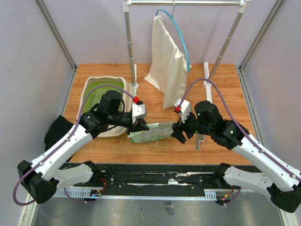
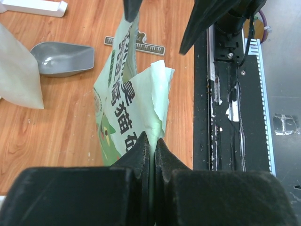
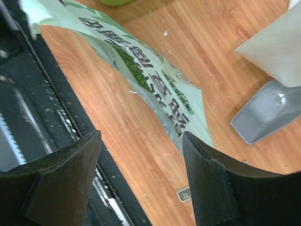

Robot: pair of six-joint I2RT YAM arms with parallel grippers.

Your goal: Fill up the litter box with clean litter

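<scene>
A limp pale green litter bag (image 1: 153, 133) with printed Chinese characters hangs low over the wooden table. My left gripper is shut on one end of it, the material bunched between its fingers. Close to the bag's other end is my right gripper, its fingers spread apart. One corner of the bag reaches up to a right finger (image 3: 200, 162); whether they touch I cannot tell. Behind the left arm stands the cream litter box (image 1: 109, 133), with a green layer inside, partly covered by the arm.
A grey scoop (image 2: 63, 61) lies on the table beside the hanging cream cloth (image 1: 170, 66). A flat metal piece (image 1: 198, 142) rests near the right gripper. White rack posts (image 1: 129, 42) rise behind. Bare wood lies in front of the bag.
</scene>
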